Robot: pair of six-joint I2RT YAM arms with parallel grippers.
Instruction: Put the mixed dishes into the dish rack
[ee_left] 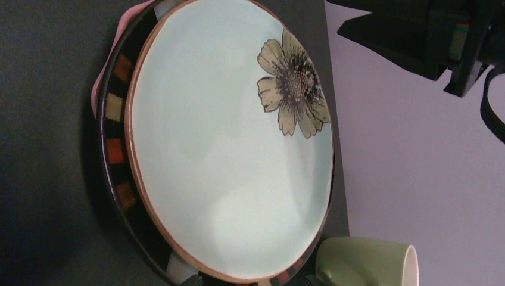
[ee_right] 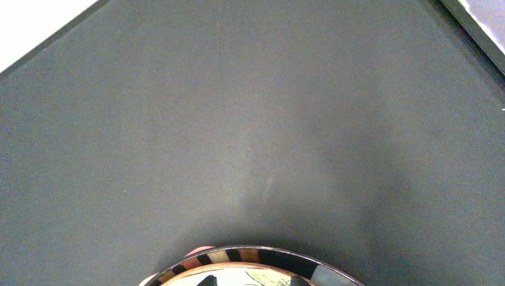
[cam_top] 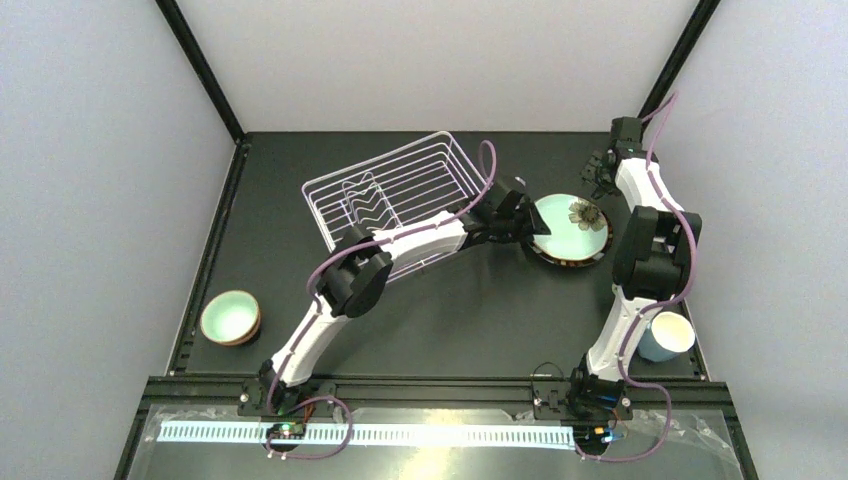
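A pale mint plate with a flower print lies on a dark plate with coloured squares round its rim. A pink edge peeks out beneath them. My left gripper is at the stack's left side, open, its fingertips just showing at the near rim. From the upper right my right gripper reaches over the flower edge; its fingertips stand apart over the mint plate, and whether they touch it is unclear. The white wire dish rack looks empty, partly hidden under my left arm.
Bowls, one apparently inside another, stand at the far left. A blue cup is at the right edge beside my right arm; a green cup shows in the left wrist view. The front middle of the table is bare.
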